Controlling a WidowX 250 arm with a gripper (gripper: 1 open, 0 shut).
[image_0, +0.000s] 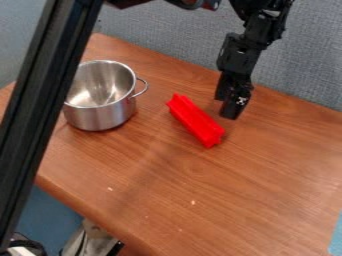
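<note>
A red bar-shaped object (197, 121) lies diagonally near the middle of the wooden table (201, 200). To its left stands a steel pot (96, 110) with side handles. My black gripper (230, 110) hangs low over the table just right of the red object's upper end; whether it is open or shut is unclear at this size.
A dark link of my arm crosses the left side of the view and hides part of the table. A grey padded wall runs along the back. The front and right of the table are clear.
</note>
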